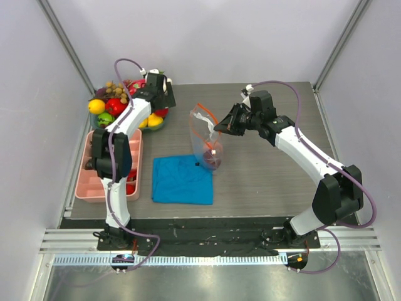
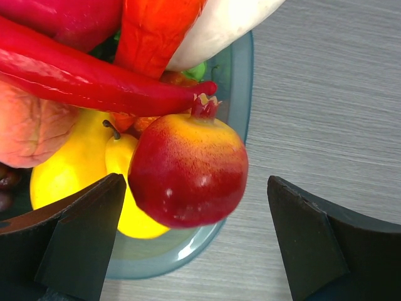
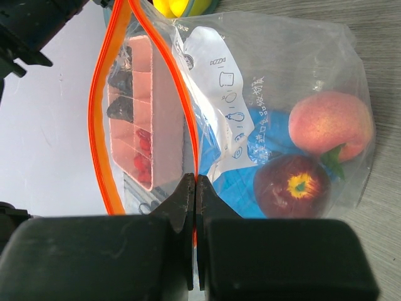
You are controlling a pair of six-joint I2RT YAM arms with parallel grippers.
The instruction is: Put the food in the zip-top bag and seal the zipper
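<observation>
My left gripper stands open over the fruit bowl [image 1: 154, 127], its fingers either side of a red pomegranate [image 2: 188, 169] at the bowl's rim, among peppers and yellow fruit. My right gripper is shut on the orange-zippered edge of the clear bag [image 3: 313, 50], holding it upright with its mouth apart. Inside the bag lie a peach [image 3: 330, 124] and a dark red round fruit [image 3: 292, 187].
A flat blue cloth [image 1: 182, 185] lies at the front middle. A pink compartment bin [image 1: 84, 188] with red items stands front left, under the left arm. The table right of the bag is clear.
</observation>
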